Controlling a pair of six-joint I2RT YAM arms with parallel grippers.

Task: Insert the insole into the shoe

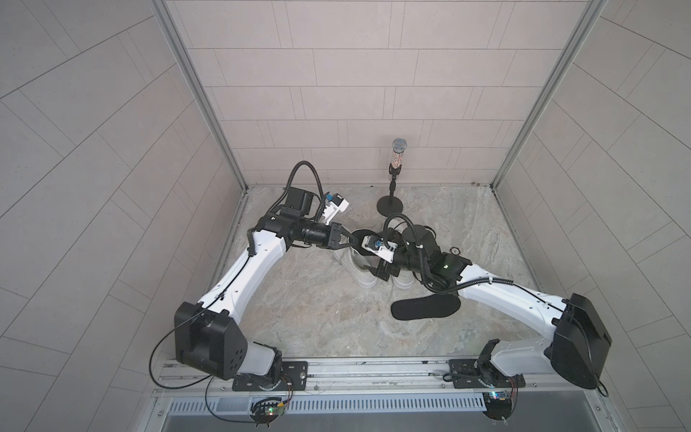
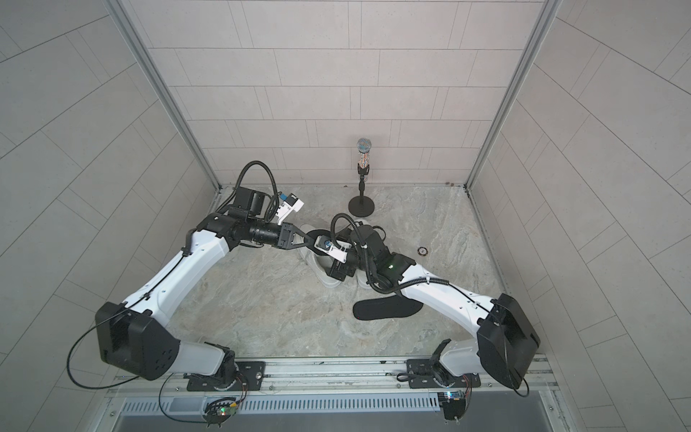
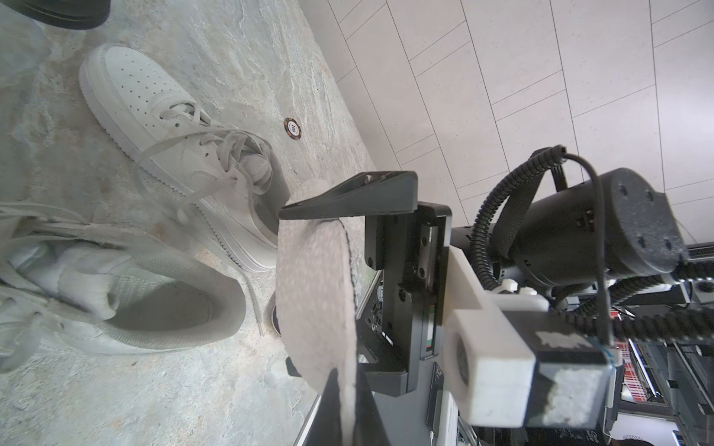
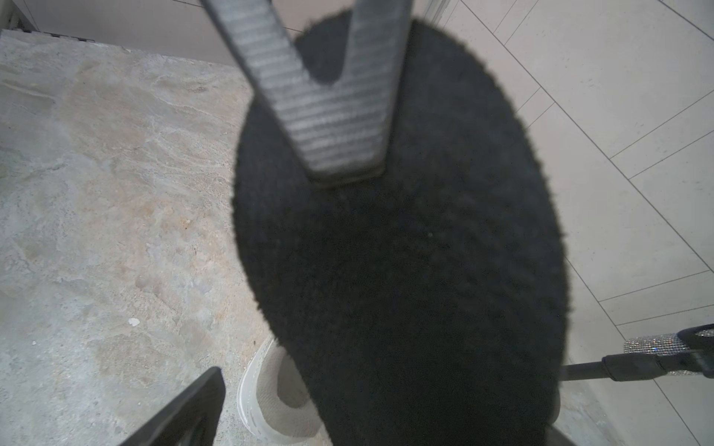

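Note:
A black insole (image 4: pixel 416 223) with a pale underside is held up above the shoes, its broad end toward my left gripper. That gripper is shut on the insole, one finger (image 4: pixel 338 126) lying across its dark face. My right gripper stands open, its fingers spread on either side of the insole; in the left wrist view the pale face passes between its fingers. Below are two white shoes. One shoe (image 3: pixel 167 304) shows its open collar and inner sole; the other shoe (image 3: pixel 148 104) is laced. Both are largely covered by the arms in the top views.
A second black insole (image 1: pixel 424 307) lies flat on the table in front of the right arm. Behind the shoes stands a microphone on a round base (image 1: pixel 390 206). A small round disc (image 3: pixel 292 128) lies near the shoes. The table's left front area is clear.

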